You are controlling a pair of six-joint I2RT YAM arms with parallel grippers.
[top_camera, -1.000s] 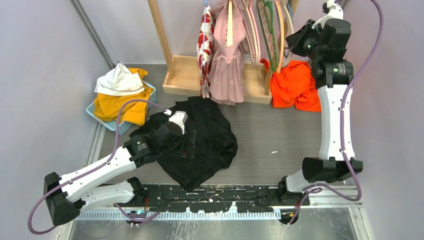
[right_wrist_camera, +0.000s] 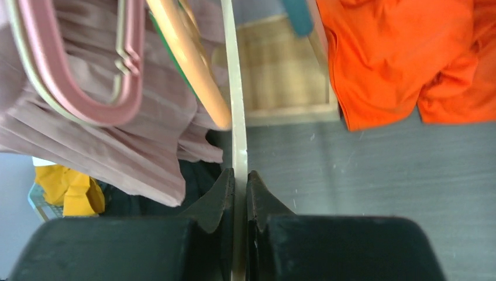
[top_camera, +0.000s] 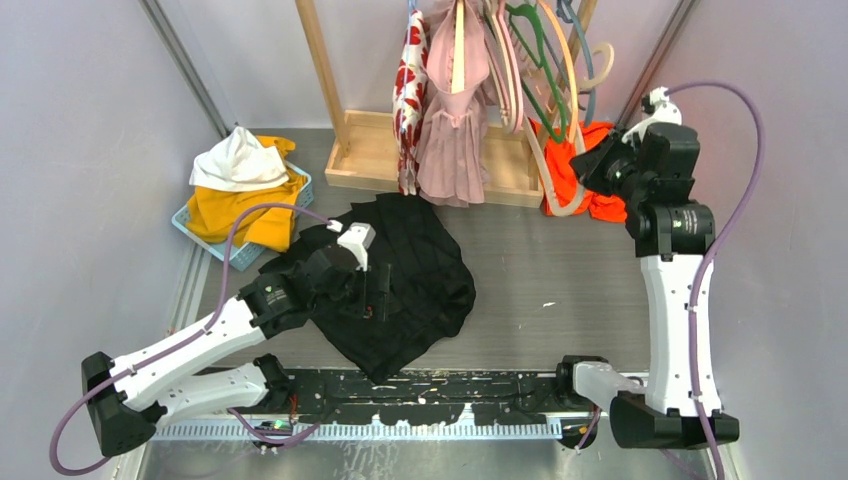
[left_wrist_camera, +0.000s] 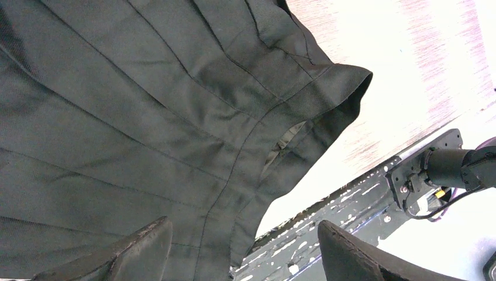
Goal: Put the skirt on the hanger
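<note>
The black skirt (top_camera: 425, 270) lies spread on the grey floor in the middle of the top view. Its pleats and waistband opening fill much of the left wrist view, where the skirt (left_wrist_camera: 158, 117) lies below the fingers. Above it hovers my left gripper (top_camera: 377, 292), open and holding nothing; its fingers (left_wrist_camera: 143, 243) stand wide apart. Over at the rack my right gripper is shut on a cream hanger (right_wrist_camera: 238, 129), seen edge-on. In the top view this hanger (top_camera: 552, 185) hangs low beside the other hangers, its hook showing to their right.
The wooden rack (top_camera: 362, 150) holds a pink dress (top_camera: 455, 150), a red-and-white garment (top_camera: 410, 90) and several hangers, including a green hanger (top_camera: 545, 75). Orange cloth (top_camera: 607, 205) lies behind the right arm. A blue basket (top_camera: 240, 258) with clothes stands left. Floor right of the skirt is clear.
My right gripper has come nearer the front, bringing the cream hanger lower and out from the row. Neighbouring hangers swayed. The left arm barely moved.
</note>
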